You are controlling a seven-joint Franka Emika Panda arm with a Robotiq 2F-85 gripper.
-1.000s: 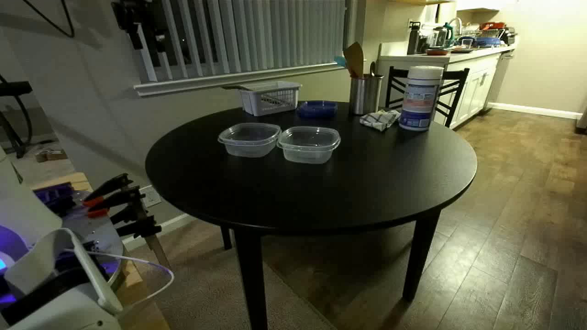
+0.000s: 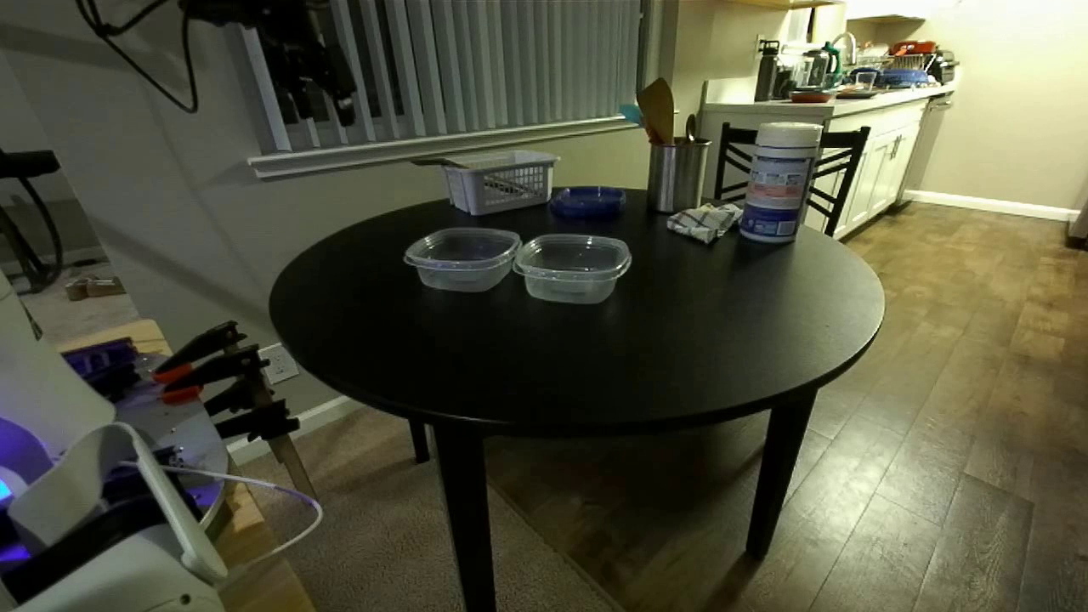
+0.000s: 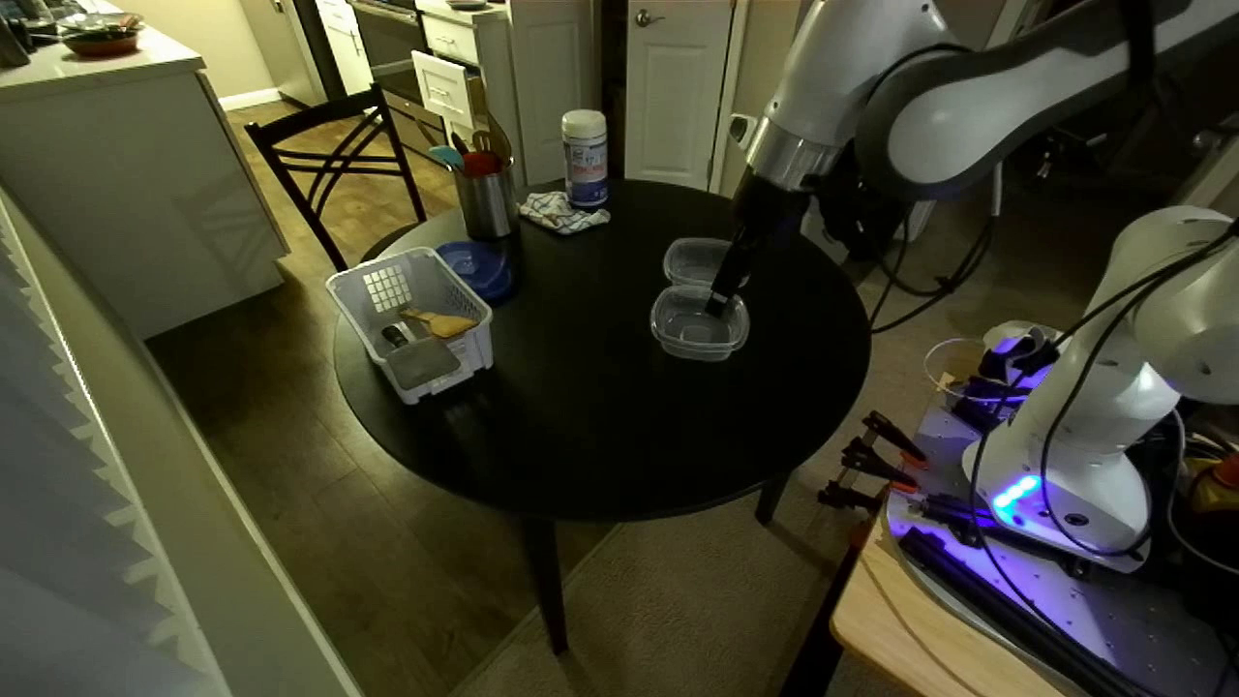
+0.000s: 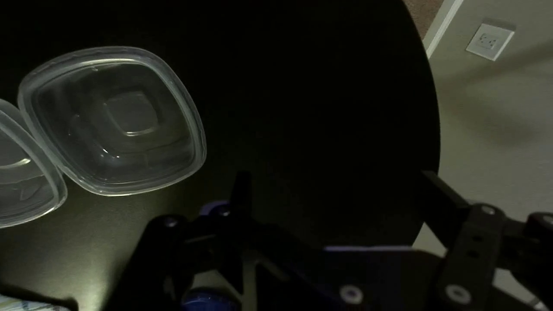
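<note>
Two clear plastic containers stand side by side on the round black table (image 2: 653, 347). In exterior view 1 the left container (image 2: 464, 261) touches or nearly touches the right container (image 2: 573, 271); both look empty. My gripper (image 2: 318, 107) hangs high at the upper left of that view, well above the table. From the wrist, the fingers of my gripper are spread wide, with only dark tabletop and wall behind the gap. One whole container (image 4: 111, 122) lies to the left of the fingers there, and part of the other container (image 4: 23, 171) shows at the left edge.
Toward the window side sit a white basket (image 3: 412, 319) holding a wooden utensil and a blue lid or dish (image 3: 476, 269). Farther along are a steel utensil holder (image 2: 677, 175), a checked cloth (image 2: 704, 221) and a wipes canister (image 2: 780, 184). The near half of the table is bare.
In exterior view 1 my gripper has moved right and slightly down, and the arm's cable has shifted right. Containers and other table objects stay where they were.
</note>
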